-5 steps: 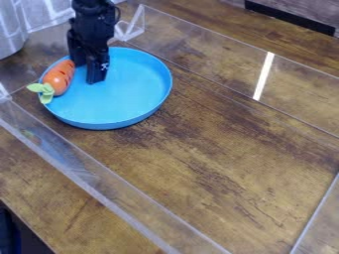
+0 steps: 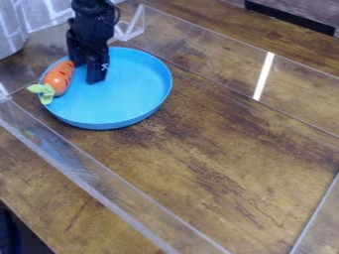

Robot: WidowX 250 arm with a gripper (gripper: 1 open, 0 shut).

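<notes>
A blue plate [image 2: 122, 99] lies at the upper left of the camera view, with an orange toy carrot [image 2: 57, 79] with pale green leaves on its left part. My black gripper [image 2: 91, 63] reaches down from the top edge over the back of the plate, just right of the carrot. It is too dark and small to tell whether it is open or shut.
The wooden table [image 2: 225, 159] is bare to the right and front. Clear plastic panels run along the left and back, and a pale crinkled object [image 2: 11, 25] stands at the top left corner.
</notes>
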